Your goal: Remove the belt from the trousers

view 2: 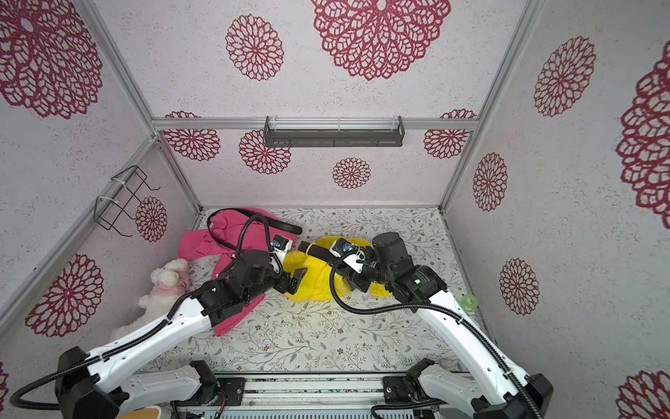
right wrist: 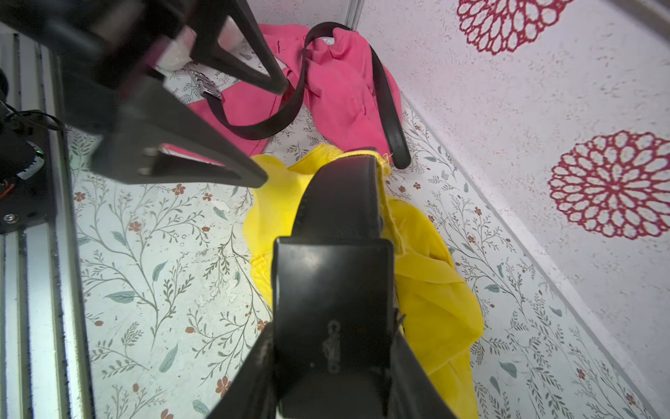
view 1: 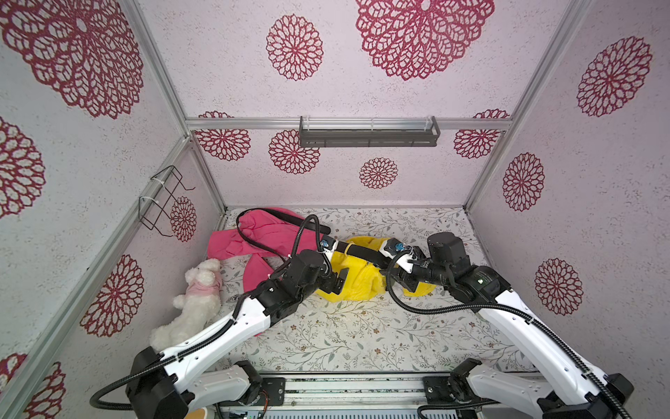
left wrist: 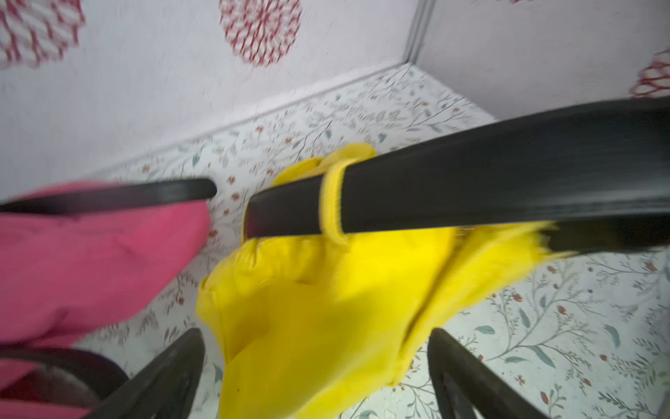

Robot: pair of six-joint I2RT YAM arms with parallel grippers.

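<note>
Yellow trousers (view 1: 352, 282) lie at the middle of the floor. A black belt (left wrist: 446, 174) runs above them through a yellow loop (left wrist: 331, 199), seen in the left wrist view. My right gripper is shut on the belt, holding it raised at the trousers' right side. My left gripper is open just left of the trousers, with nothing between its fingertips; in the right wrist view its fingers (right wrist: 230, 167) show beside the belt's far end.
Pink clothing (view 1: 272, 230) with another black belt lies at the back left. A white plush toy (view 1: 195, 303) sits by the left wall. The front and back right floor are fairly clear.
</note>
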